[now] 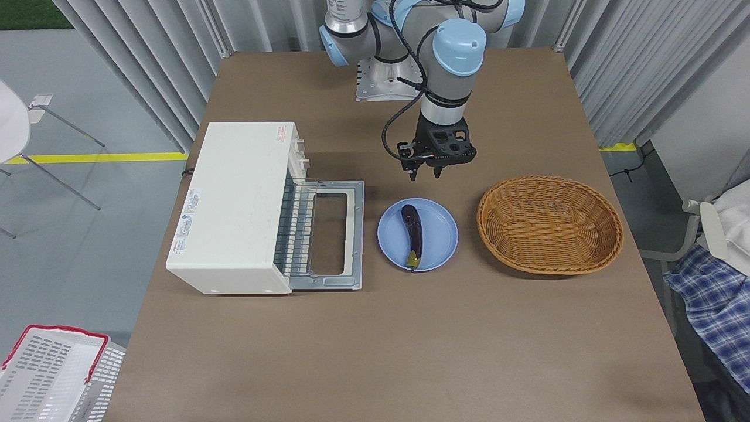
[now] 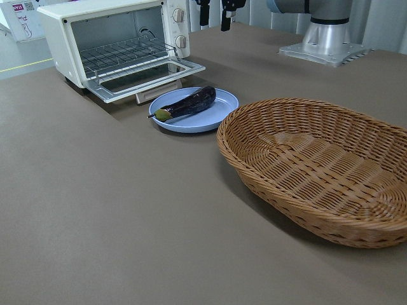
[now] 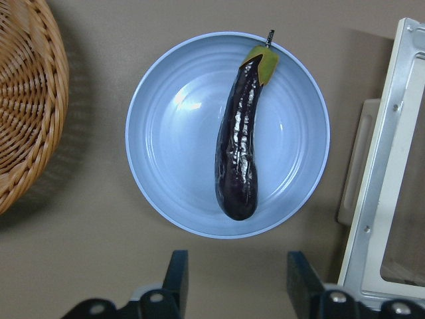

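A dark purple eggplant (image 1: pixel 412 231) with a green cap lies on a light blue plate (image 1: pixel 439 238) at the table's middle; in the wrist view it spans the plate (image 3: pixel 166 133) lengthwise. My gripper (image 1: pixel 425 175) hangs above and behind the plate, open with nothing between its fingers; its two fingertips show at the bottom of the wrist view. Left of the plate stands a white toaster oven (image 1: pixel 228 204) with its glass door (image 1: pixel 354 235) lowered and wire rack visible.
A woven oval basket (image 1: pixel 548 225) sits right of the plate. The table's front half (image 1: pixel 422 351) is clear. The robot's base plate stands at the back.
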